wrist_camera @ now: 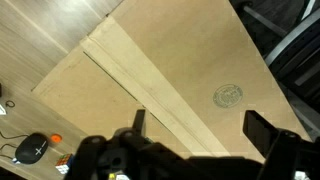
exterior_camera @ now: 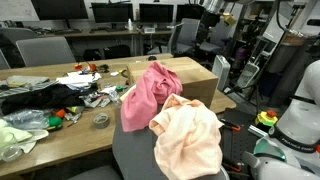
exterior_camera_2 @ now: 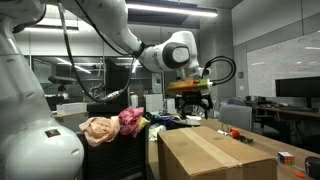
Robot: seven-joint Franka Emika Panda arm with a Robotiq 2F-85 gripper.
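Observation:
My gripper stands open above a closed cardboard box (wrist_camera: 190, 60), its dark fingers (wrist_camera: 137, 123) spread at the lower edge of the wrist view with nothing held between them. In exterior view 2 the gripper (exterior_camera_2: 190, 103) hangs over the box (exterior_camera_2: 210, 150), clear of its top. A pink cloth (exterior_camera: 150, 95) and a peach cloth (exterior_camera: 188, 138) lie heaped beside the box in exterior view 1.
Various tools and small items (exterior_camera: 75, 82) clutter the wooden table (exterior_camera: 75, 140). A computer mouse (wrist_camera: 32, 148) and a small coloured cube (wrist_camera: 65, 161) rest near the box. Office chairs and monitors stand behind.

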